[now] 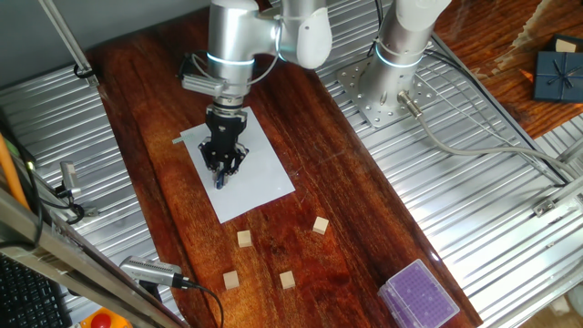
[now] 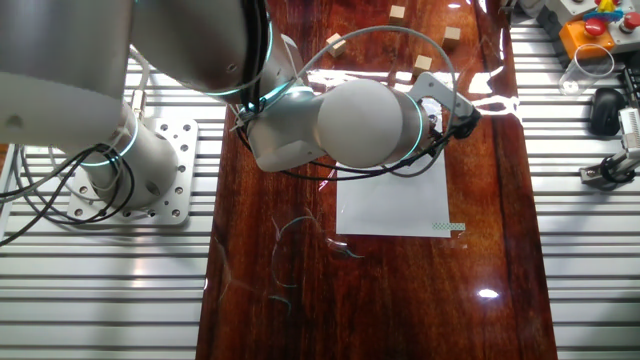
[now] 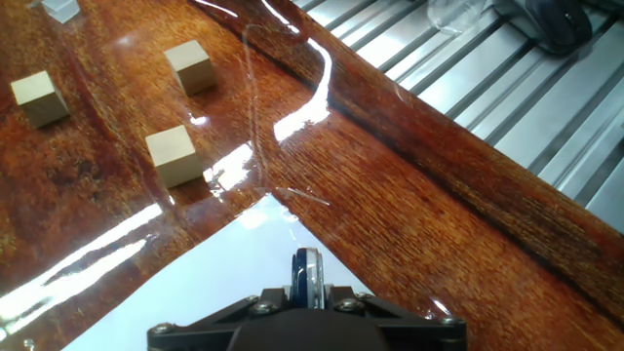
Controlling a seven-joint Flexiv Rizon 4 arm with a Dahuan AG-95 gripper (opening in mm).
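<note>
A white sheet of paper (image 1: 260,171) lies flat on the dark wooden table. My gripper (image 1: 220,178) is over the sheet's left part, pointing down. In the wrist view, the gripper is shut on a slim dark blue and silver object (image 3: 308,273), perhaps a pen or marker. Its lower end is hidden, so I cannot tell whether it touches the paper. No marks show on the visible paper. Exterior view 2 has the arm covering most of the gripper, with part of the sheet (image 2: 395,210) in sight.
Several small wooden cubes, among them one cube (image 1: 244,239) near the sheet and another (image 1: 321,225) to its right, rest on the table. A purple-topped box (image 1: 421,296) stands at the table's lower right. A camera-like device (image 1: 153,271) is at the left edge. Bare wood surrounds the sheet.
</note>
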